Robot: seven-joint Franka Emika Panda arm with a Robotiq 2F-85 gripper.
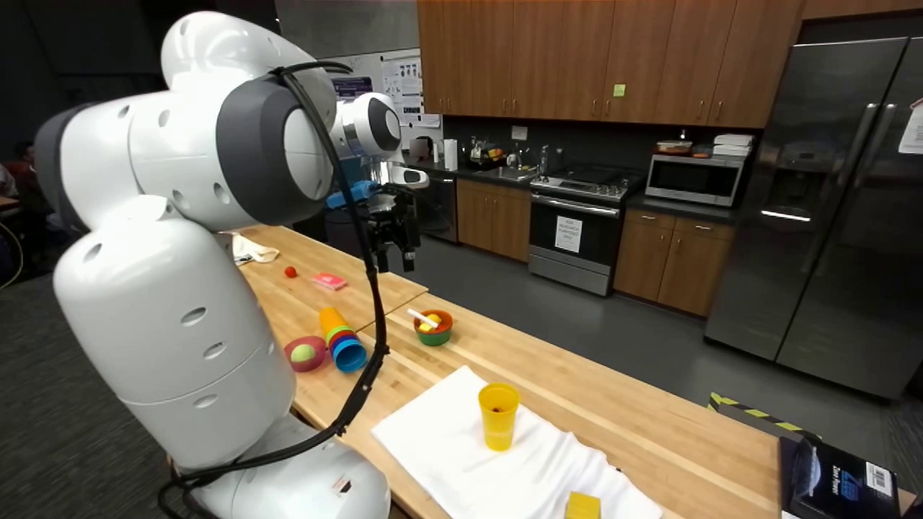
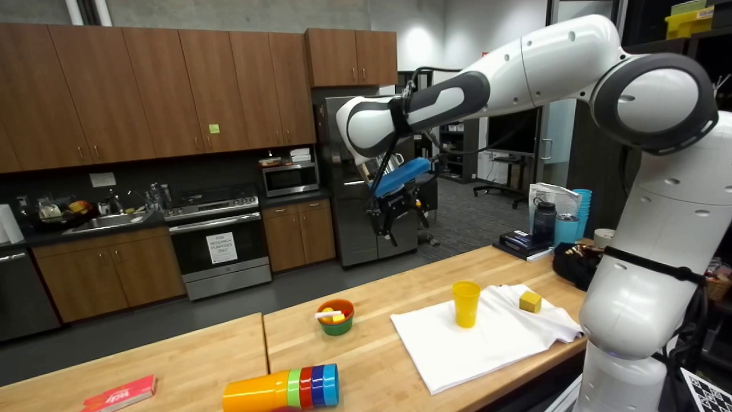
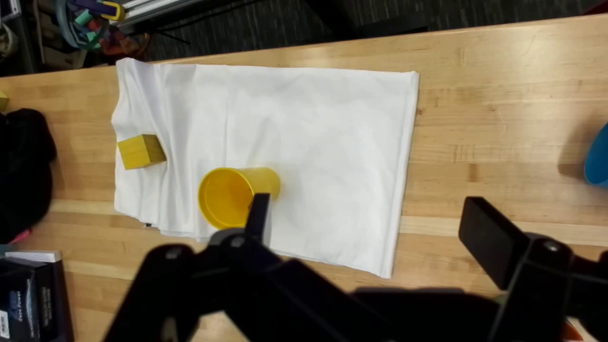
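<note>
High above the table, my gripper is open, its two dark fingers far apart and nothing held between them. Exterior view 2 shows the gripper [image 2: 391,230] well clear of everything on the tabletop. A yellow cup [image 2: 466,304] stands upright on the white cloth [image 2: 429,350]; in the wrist view one finger partly overlaps the cup [image 3: 228,194]. Near the cloth's bunched end lies a yellow block [image 3: 137,151]. Farther along the table is an orange and green bowl [image 1: 433,333] with yellow pieces and a white stick in it.
A row of nested coloured cups [image 2: 288,388] lies on its side. Beside it, a pink bowl [image 1: 316,359] holds a greenish ball. A pink box [image 1: 329,281] and a red ball [image 1: 290,272] sit farther off. Dark boxes [image 1: 839,484] occupy one end. Bare wood surrounds the cloth.
</note>
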